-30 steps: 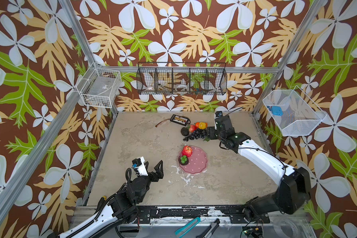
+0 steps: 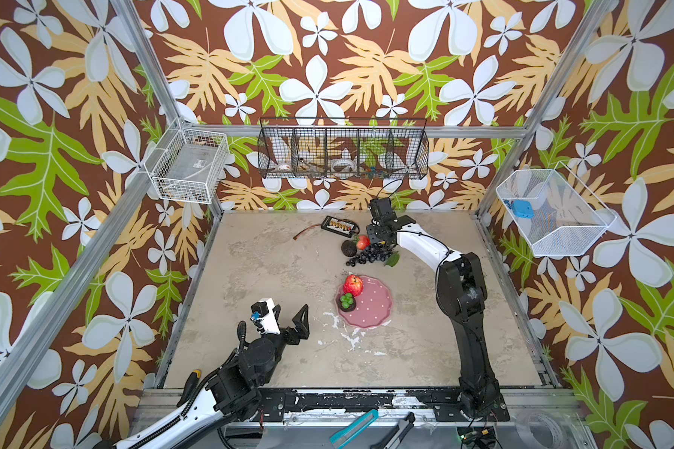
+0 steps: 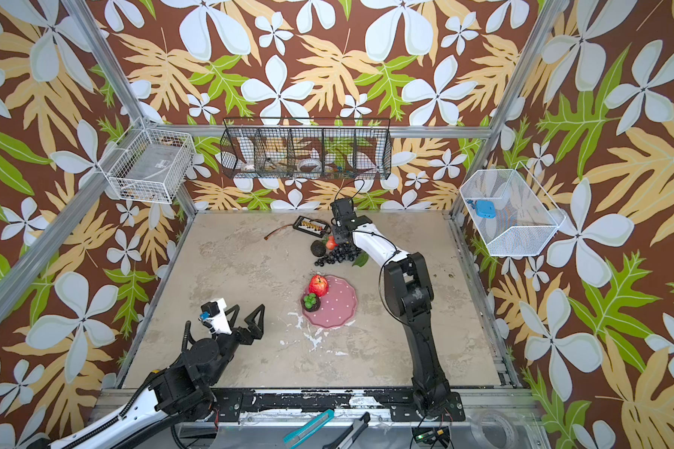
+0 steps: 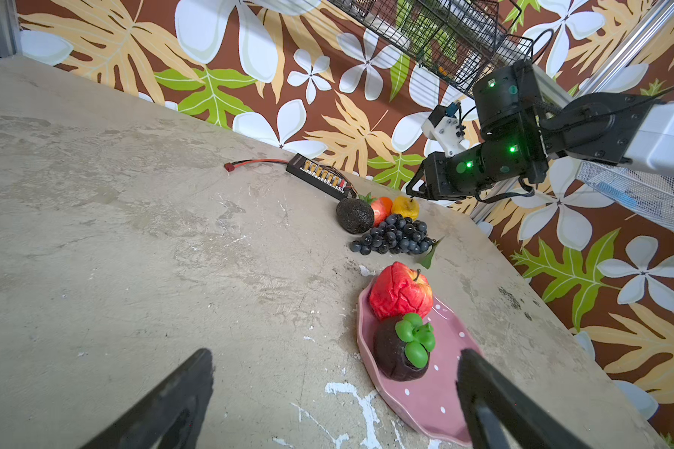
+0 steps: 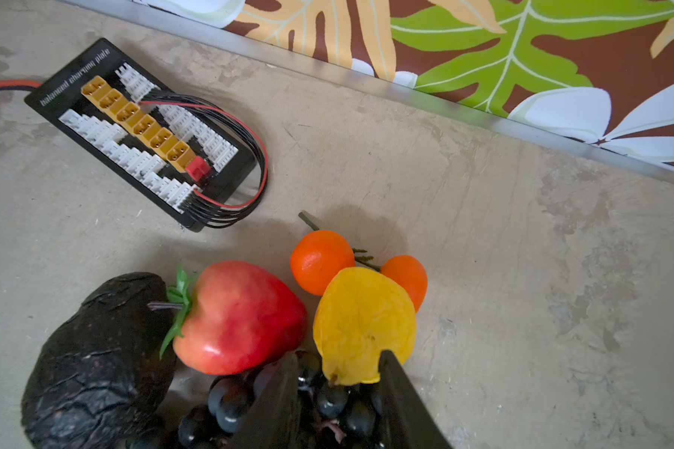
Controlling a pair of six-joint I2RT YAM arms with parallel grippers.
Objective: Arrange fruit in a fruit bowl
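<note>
On the pink dotted plate rest a wrinkled red fruit and a dark mangosteen with green leaves. Farther back a group lies on the tabletop: a dark avocado, a red strawberry-like fruit, small oranges, a yellow fruit and black grapes. My right gripper hangs over this group, its fingers apart, with the yellow fruit just beyond the fingertips and grapes underneath. At the front left, my left gripper stands open and empty, left of the plate.
A black charging board with a red cable lies behind the fruit on the left. A black wire basket hangs on the back wall, and white baskets hang on either side. The left half of the tabletop is otherwise clear.
My right arm has swung left and back from beside the fruit group to over it, now covering the yellow fruit in the top left view. The left arm and plate stay put.
</note>
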